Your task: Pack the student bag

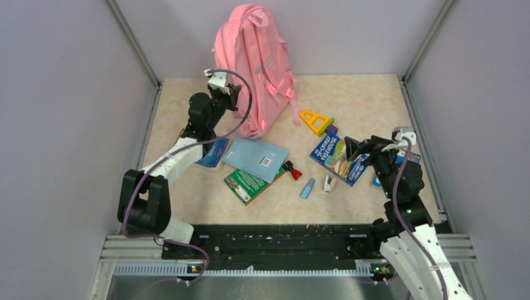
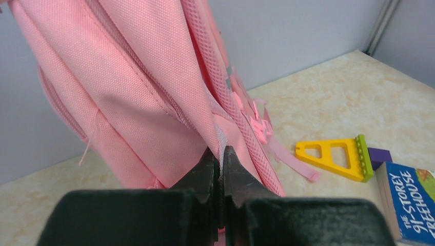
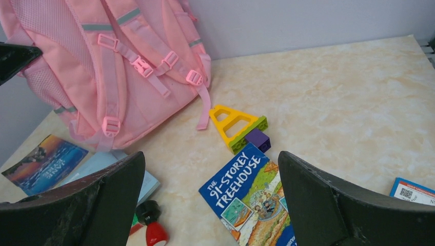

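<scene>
The pink backpack (image 1: 257,56) stands turned at an angle against the back wall, its lower part on the table. My left gripper is shut on a fold of the pink fabric along the bag's side edge. From the top, my left gripper (image 1: 237,100) sits against the bag's left side. My right gripper is open above the treehouse book (image 3: 251,192), nothing between its fingers. A blue folder (image 1: 253,156) lies partly over a green book (image 1: 240,184). Partly hidden by the left arm is a dark blue book (image 1: 215,153).
A yellow triangular piece (image 1: 315,122) and a purple block (image 1: 332,129) lie near the treehouse book. Toward the front are a red-and-black item (image 1: 292,170), a blue stick (image 1: 307,188) and a small stapler (image 1: 329,183). The back right of the table is clear.
</scene>
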